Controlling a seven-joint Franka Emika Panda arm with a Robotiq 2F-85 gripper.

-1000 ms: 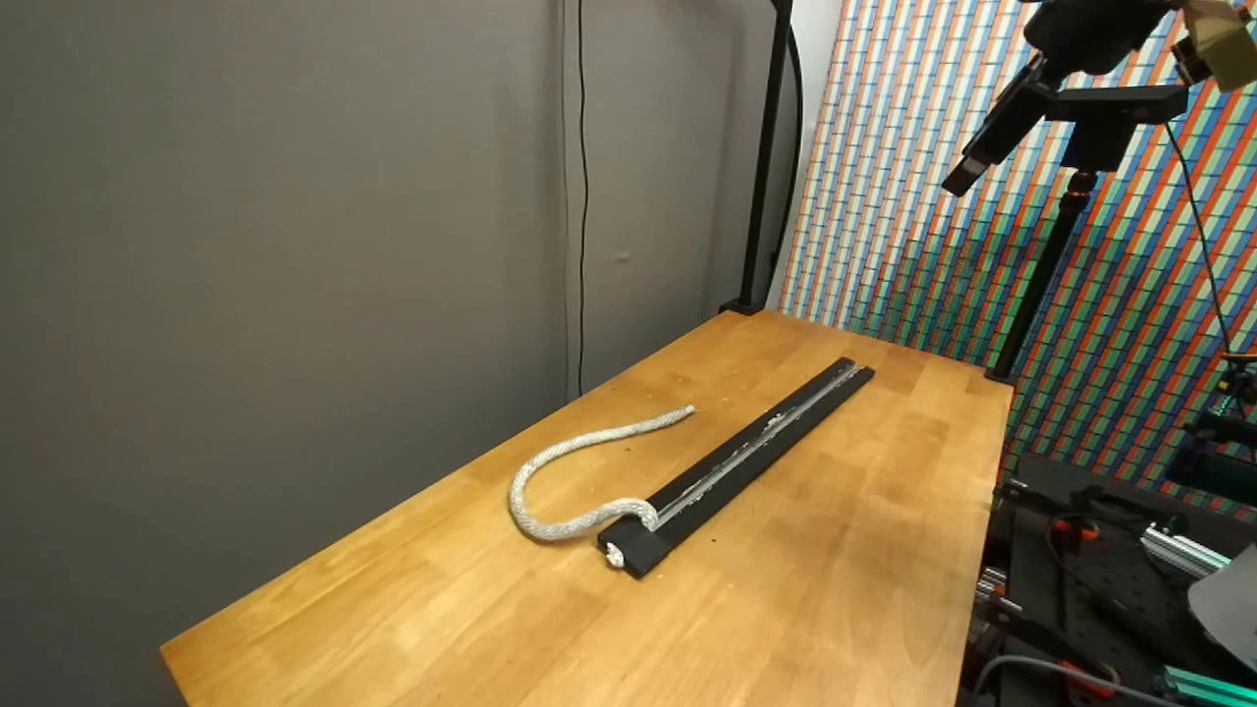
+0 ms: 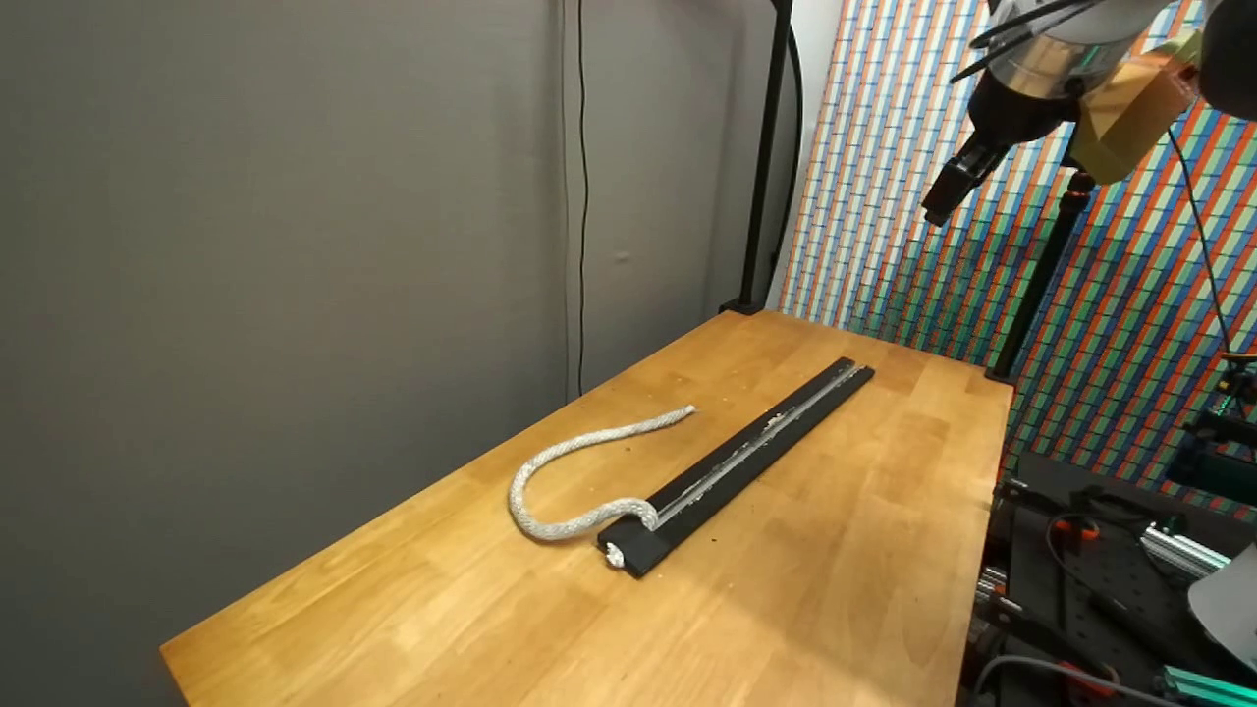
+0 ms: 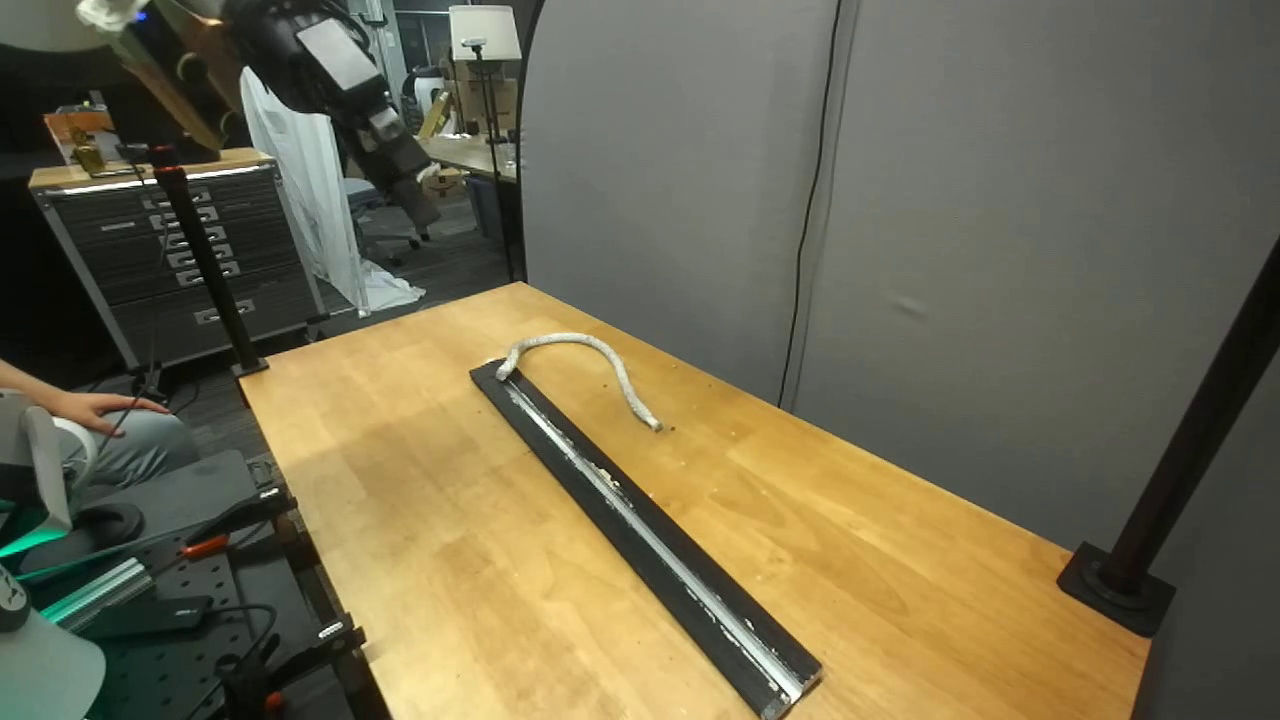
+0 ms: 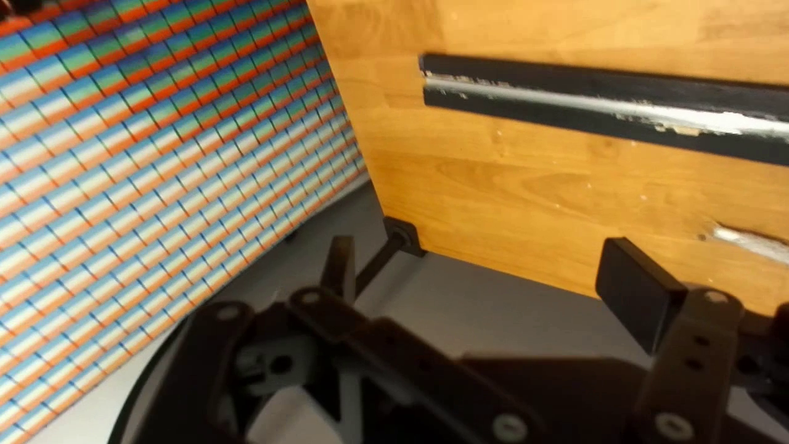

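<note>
A light grey rope (image 2: 554,458) curves over the table, one end tucked into the near end of a long black channel (image 2: 737,462) with a pale groove along it. Its other end lies loose on the wood beside the channel. In the second exterior view the rope (image 3: 608,356) arches away from the channel's far end, and most of the groove is bare. High above the table, well apart from both, hangs my gripper. Its fingers stand wide apart and open with nothing between them. Only the rope's loose tip (image 4: 751,243) shows in the wrist view, at the right edge.
Wide bare wood surrounds the channel on the table (image 2: 896,495). A black post (image 2: 768,165) rises at the back corner and another (image 2: 1043,277) at the right corner. A grey wall panel (image 2: 354,236) borders the long side. Someone's hand (image 3: 90,410) rests beyond the table.
The arm has turned and shifted left and slightly lower in the first exterior view, still high above the table. Rope and channel have stayed where they were.
</note>
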